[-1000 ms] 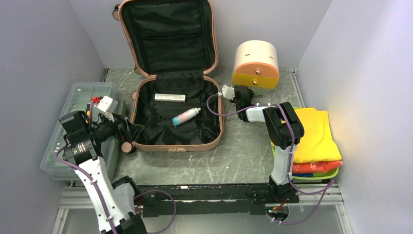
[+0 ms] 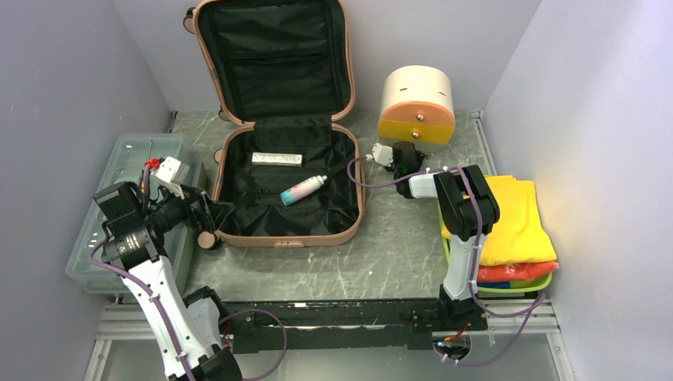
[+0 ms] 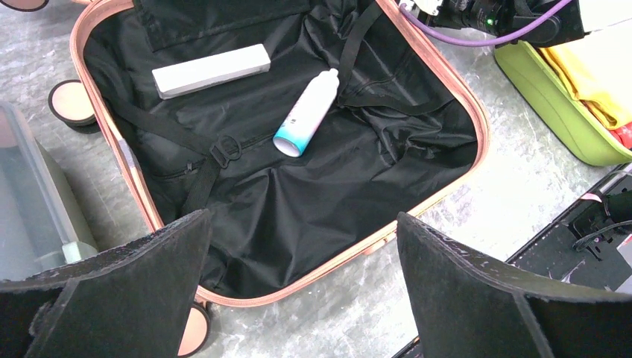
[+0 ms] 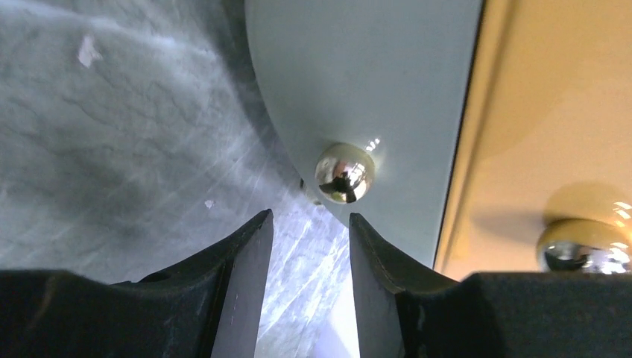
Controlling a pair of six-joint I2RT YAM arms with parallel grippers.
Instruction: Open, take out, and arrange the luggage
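Observation:
The open suitcase [image 2: 290, 222] holds a white slim box [image 2: 277, 159] and a white-and-teal bottle [image 2: 303, 189]. My left gripper hangs open over its left side, nothing between the fingers. The small drawer cabinet [image 2: 417, 91] stands behind my right gripper [image 2: 409, 155]. In the right wrist view, my part-open right fingertips are just short of a round metal knob [image 4: 344, 173] on the grey lowest drawer front, with a second knob [image 4: 583, 246] on the orange-looking drawer beside it; nothing shows between them.
A lidded clear bin [image 2: 95, 254] stands at the left. A green bin [image 2: 516, 286] with yellow, red and blue cloths is at the right. Bare counter [image 2: 349, 274] lies in front of the suitcase.
My right arm and gripper have shifted slightly to the right beside the cabinet. The left arm, suitcase and its contents have not moved.

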